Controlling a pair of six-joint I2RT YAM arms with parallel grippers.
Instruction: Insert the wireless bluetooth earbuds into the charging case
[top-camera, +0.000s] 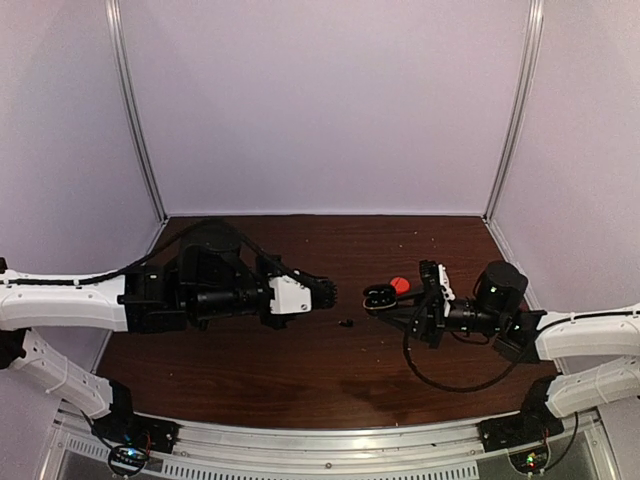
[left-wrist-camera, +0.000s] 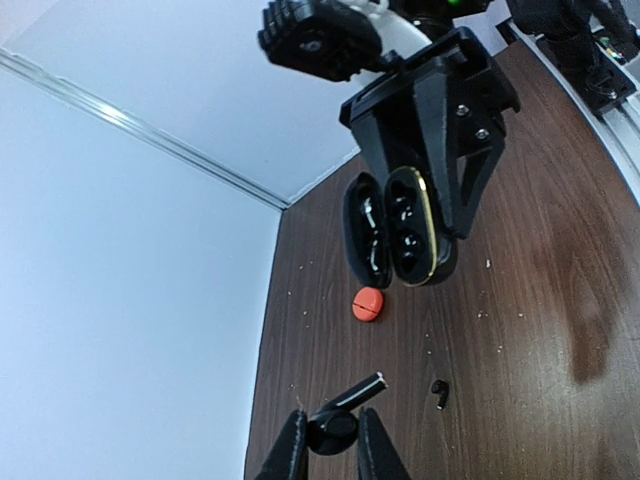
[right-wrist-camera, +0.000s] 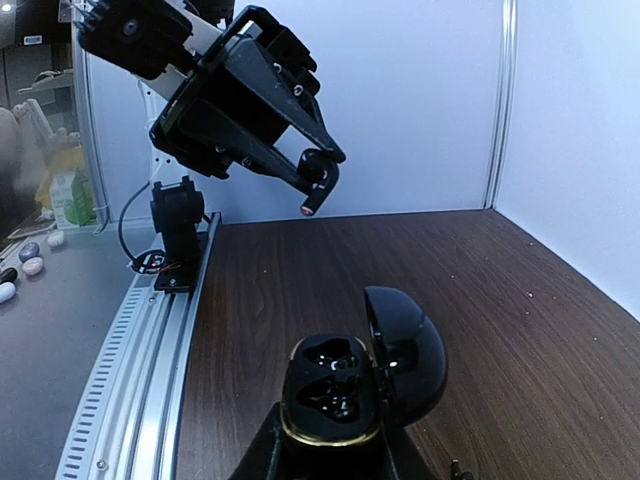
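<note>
In the left wrist view a black earbud (left-wrist-camera: 345, 412) is pinched at its rounded head by my left gripper, its stem pointing up and right. My right gripper is shut on the black charging case (right-wrist-camera: 332, 385), whose lid (right-wrist-camera: 407, 355) stands open and whose two wells look empty. Both are raised above the table, the left gripper apart from the case in the right wrist view. A second black earbud (left-wrist-camera: 440, 392) lies on the wooden table, also seen as a small dark earbud (top-camera: 346, 323) from above.
A round red-orange object (top-camera: 399, 285) rests on the brown table (top-camera: 300, 385) behind the case. White walls (top-camera: 330, 110) close the back and sides. Much of the front table is clear.
</note>
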